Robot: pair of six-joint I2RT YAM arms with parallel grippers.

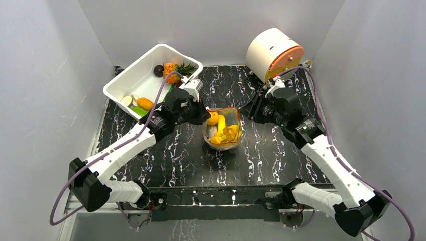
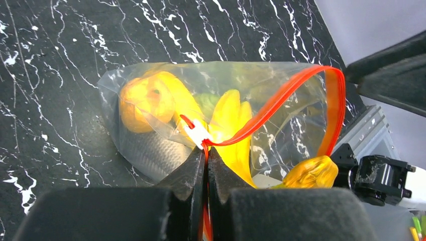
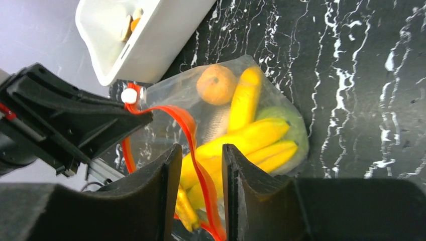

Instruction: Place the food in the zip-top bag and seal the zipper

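Observation:
The clear zip bag [image 1: 222, 129] with red zipper stands mid-table, holding an orange fruit [image 2: 145, 104], yellow bananas [image 3: 251, 138] and other yellow food. My left gripper is shut on the red zipper by its white slider [image 2: 198, 132], at the bag's top left. My right gripper is part open at the bag's right, its fingertips apart around the red zipper strip in its own view; contact is not clear.
A white bin [image 1: 115, 90] with pineapple, avocado and other food stands back left. A cream cylinder [image 1: 271, 47] with an orange lid is back right. The front table is clear.

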